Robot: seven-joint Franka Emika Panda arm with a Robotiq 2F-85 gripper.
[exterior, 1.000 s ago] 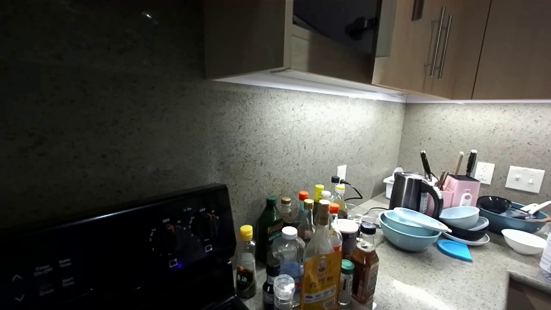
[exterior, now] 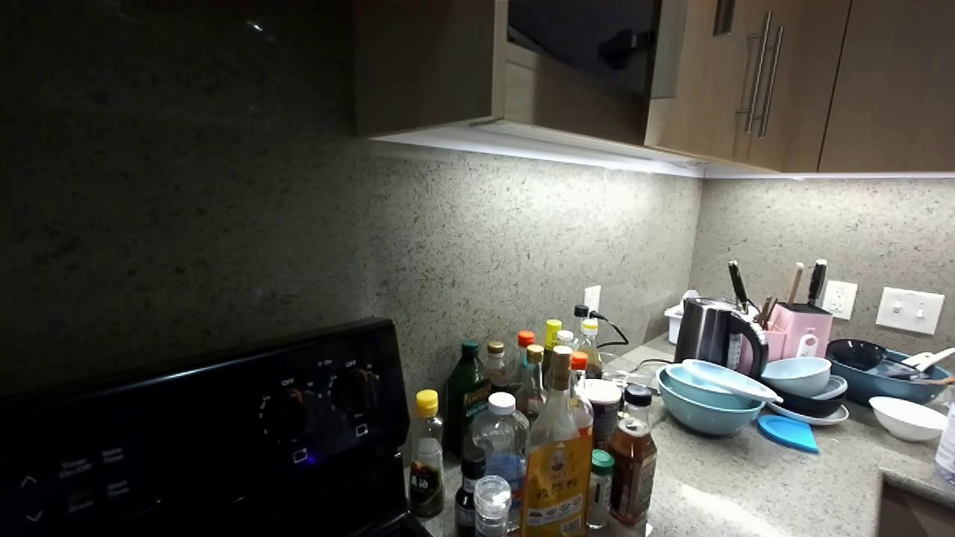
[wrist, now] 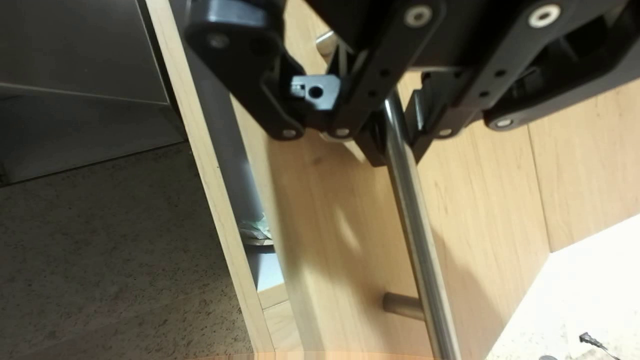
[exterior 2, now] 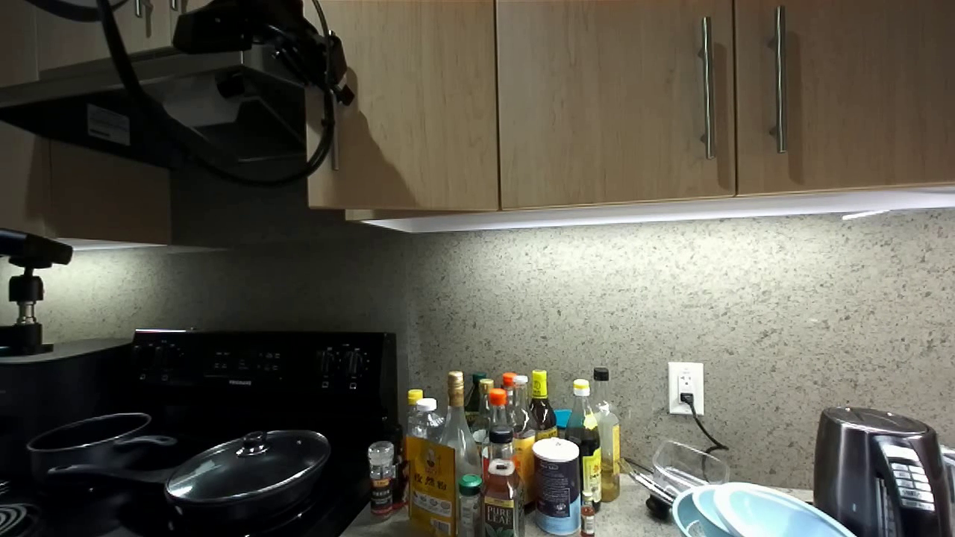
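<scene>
In the wrist view, my gripper is shut on a long round metal handle point(wrist: 423, 252), with one finger on each side of the bar. The handle is fixed to a pale wood cabinet door point(wrist: 342, 258), which stands ajar. Between the cabinet's side panel point(wrist: 207, 174) and that door, a narrow strip of the inside shows, with something crumpled point(wrist: 256, 229) in it. From the second exterior view, the black arm point(exterior 2: 268, 31) reaches in at upper left, close to the leftmost upper door point(exterior 2: 412, 107); the grip itself is not clear there.
Below the cabinets, several bottles point(exterior 2: 497, 429) crowd the counter beside the stove. A lidded pan point(exterior 2: 251, 470) sits on the burners, and the range hood point(exterior 2: 179, 94) is close to the arm. A loose black cable point(exterior 2: 255, 182) hangs under the arm. Bowls point(exterior: 712, 407) and a kettle point(exterior: 707, 335) stand farther right.
</scene>
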